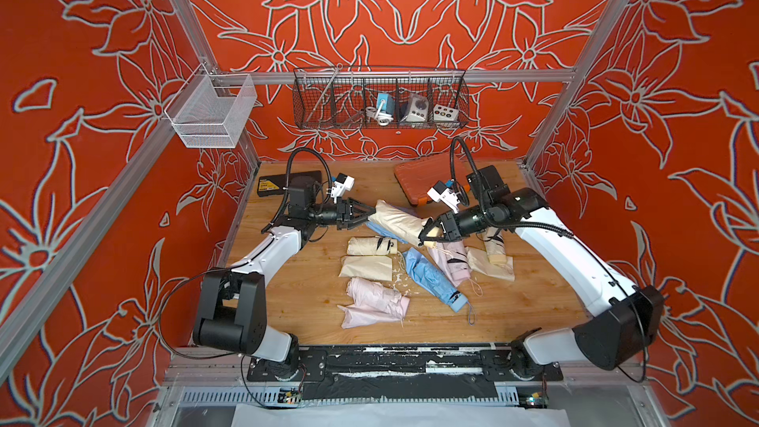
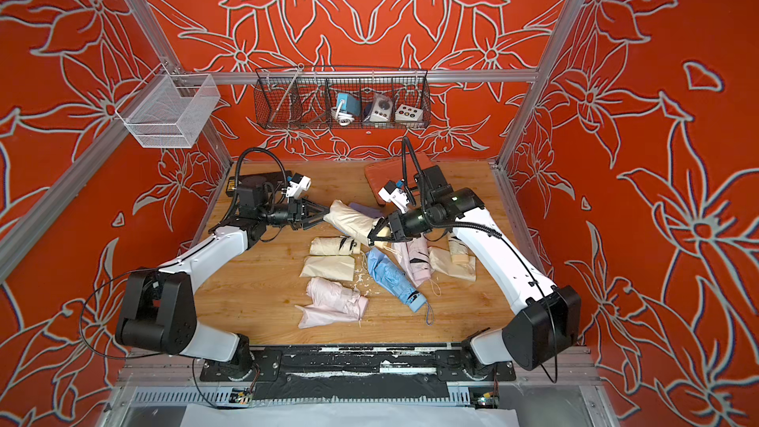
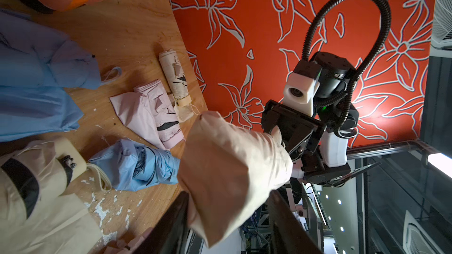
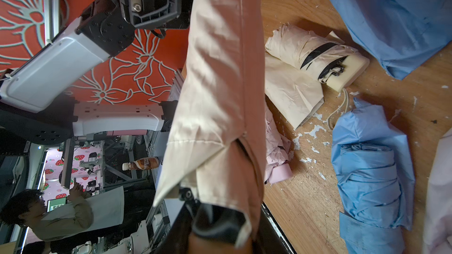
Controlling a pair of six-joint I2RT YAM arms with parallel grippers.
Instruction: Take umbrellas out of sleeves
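Note:
A cream sleeved umbrella is held aloft, angled between the arms, by my right gripper, shut on its lower end. My left gripper is at the upper end, fingers apart around the sleeve's tip; contact is unclear. On the table lie a rolled cream umbrella with its sleeve, a blue umbrella in front, a pink umbrella at front left, and more pink and cream umbrellas under and beside the right arm.
An orange case lies at the back right, a black case at the back left. A black wire basket and a white basket hang above. Bare table shows along the front right and left edge.

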